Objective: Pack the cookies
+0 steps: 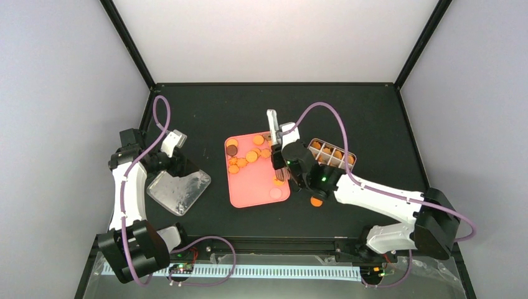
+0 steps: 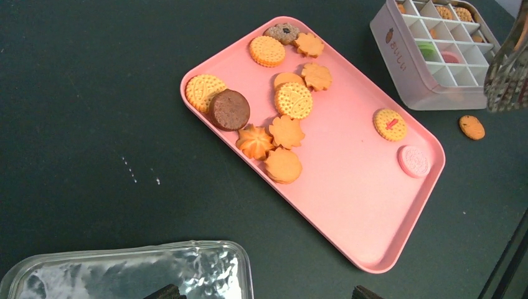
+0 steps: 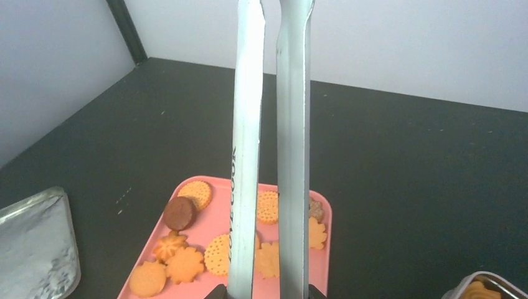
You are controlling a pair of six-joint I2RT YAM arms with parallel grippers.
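Observation:
The pink tray point(image 1: 252, 187) holds assorted cookies: round biscuits point(image 2: 268, 51), flower shapes point(image 2: 286, 131), a chocolate one point(image 2: 230, 111) and a pink disc point(image 2: 414, 161). The compartment box point(image 2: 401, 68) stands at its right, partly filled. My right gripper point(image 1: 280, 149) is raised over the tray's right part, shut on silver tongs point(image 3: 292, 156), whose tips stand slightly apart with nothing visible between them. My left gripper point(image 1: 187, 168) hangs over the clear lid point(image 1: 177, 198) at the left; only its fingertips show at the bottom of the left wrist view, apparently apart and empty.
A loose cookie point(image 2: 471, 127) lies on the table below the compartment box. The back of the black table point(image 1: 205, 106) is clear. Walls border the table at the back and sides.

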